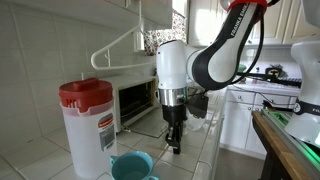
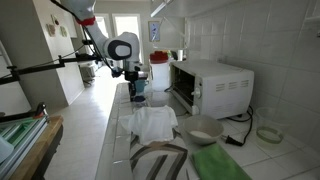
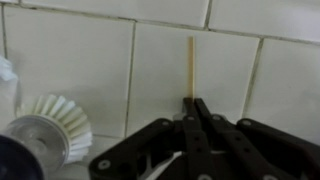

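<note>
My gripper (image 1: 176, 147) points down close over the tiled counter (image 1: 140, 141), between the blue mug and the oven. In the wrist view the gripper is shut. A thin tan stick (image 3: 191, 66) runs straight out from its fingertips across the white tiles. Whether the fingers pinch the stick or only hide its near end, I cannot tell. Left of the fingers stands a round thing with pale bristles or ridges (image 3: 70, 118), partly behind a dark rounded shape (image 3: 18, 160).
A blue mug (image 1: 132, 166) and a red-lidded container (image 1: 90, 130) stand near exterior view 1. Along the counter are a toaster oven (image 2: 213, 88), a white cloth (image 2: 153, 123), a bowl (image 2: 202, 129) and a green cloth (image 2: 218, 163).
</note>
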